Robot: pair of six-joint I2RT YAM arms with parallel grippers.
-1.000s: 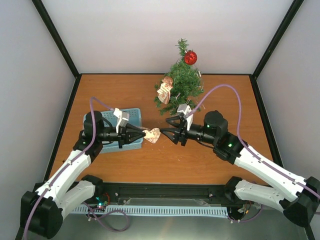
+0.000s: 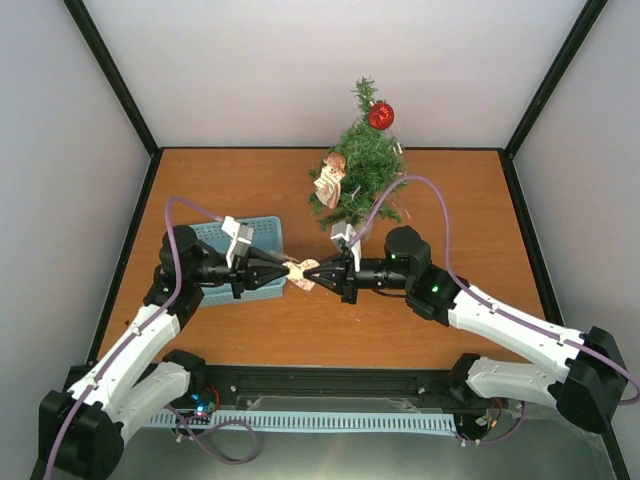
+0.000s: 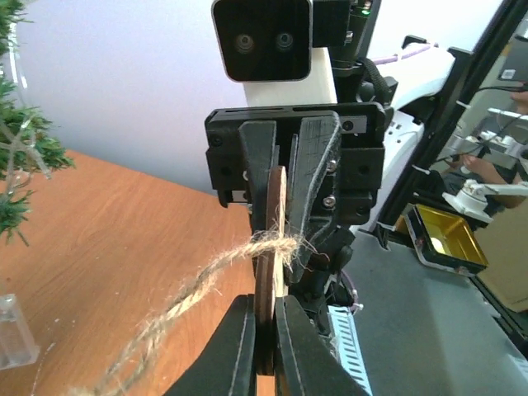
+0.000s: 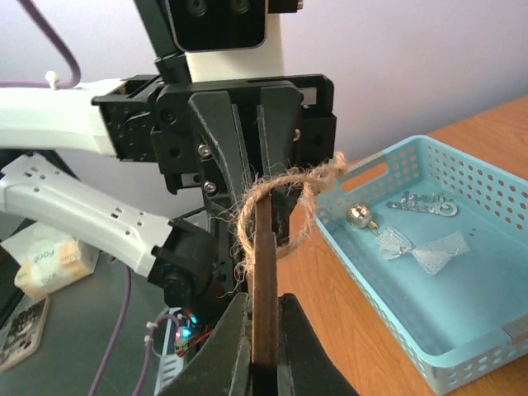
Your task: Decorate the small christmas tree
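Between the two grippers, at the middle of the table, is a flat wooden ornament [image 2: 302,273], pale with a pattern and seen edge-on in both wrist views. A loop of twine [image 3: 198,285] hangs from it. My right gripper [image 2: 312,270] is shut on the ornament from the right. Around its other end are the fingers of my left gripper [image 2: 284,267]; whether they still press on it I cannot tell. Behind them stands the small green Christmas tree [image 2: 365,165], bearing a red ball [image 2: 381,115] and a patterned ornament [image 2: 330,182].
A light blue perforated basket [image 4: 412,330] stands at the left, holding a gold bell [image 4: 360,216], a white net bow [image 4: 425,249] and a silvery piece [image 4: 429,204]. The table's front right is clear.
My right gripper has moved left to the ornament and taken hold of it. The left arm has stayed nearly where it was. The tree is unchanged.
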